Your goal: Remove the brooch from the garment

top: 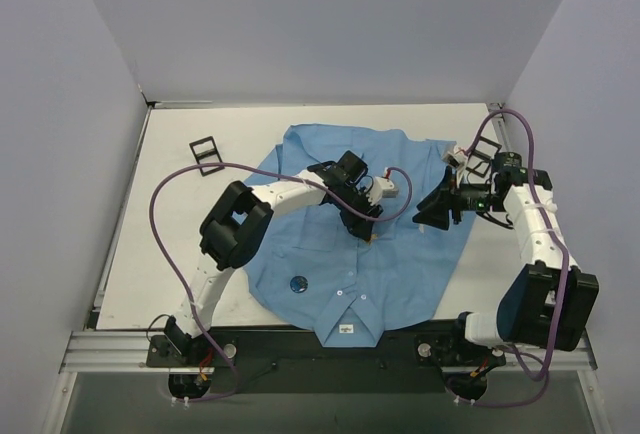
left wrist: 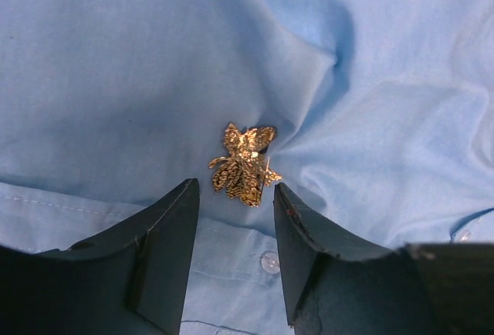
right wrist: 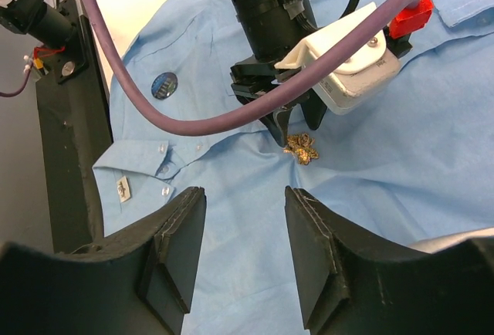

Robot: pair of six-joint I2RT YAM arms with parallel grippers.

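Observation:
The gold brooch [left wrist: 244,161], shaped like an insect with sparkly textured wings, lies on the light blue garment [left wrist: 123,80]. My left gripper hovers right at it, open, with fingertips just on the near side of the brooch. In the right wrist view the brooch [right wrist: 301,147] shows just beside the left gripper's fingers. My right gripper is off to the right over the garment's right side [top: 440,274], fingers apart with nothing between them.
Two black square frames stand at the table's back left [top: 206,154] and right edge. A round dark disc [top: 298,283] lies on the garment's lower left. Bare white table [top: 150,234] is free at the left.

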